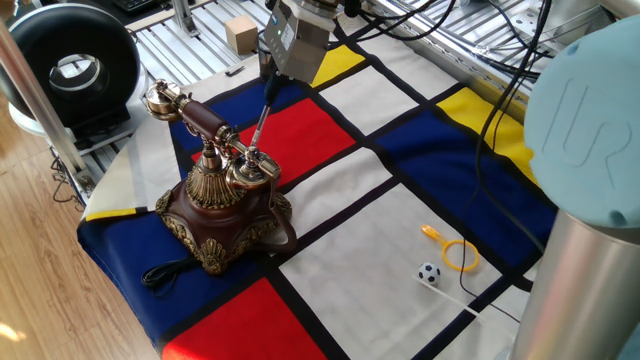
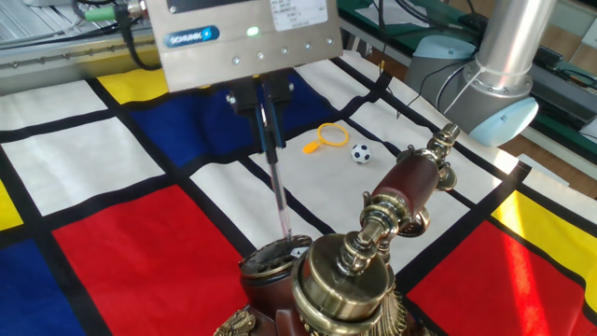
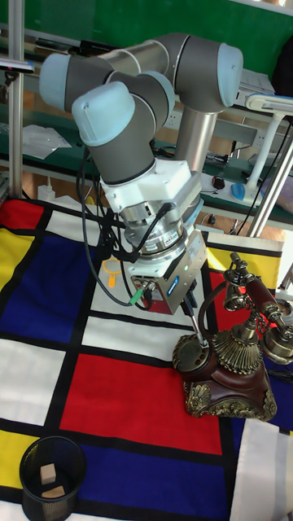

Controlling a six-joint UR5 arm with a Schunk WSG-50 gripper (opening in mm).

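An antique-style telephone, dark brown with gold ornament (image 1: 225, 215), stands upright at the table's edge, its handset (image 1: 205, 122) lying across the cradle. My gripper (image 2: 285, 233) comes down over the phone's round dial (image 3: 190, 353). Its slim black fingers (image 2: 268, 126) are together and run down into a thin pale tip; whether that tip is part of the fingers or a separate rod is unclear. In exterior view 2 the tip reaches the dial's face. The exact contact is too small to make out.
A small football (image 1: 429, 272) and a yellow hoop with a handle (image 1: 460, 255) lie on the patterned cloth, clear of the phone. A black mesh cup (image 3: 52, 478) holds small wooden blocks. Cables hang from the arm.
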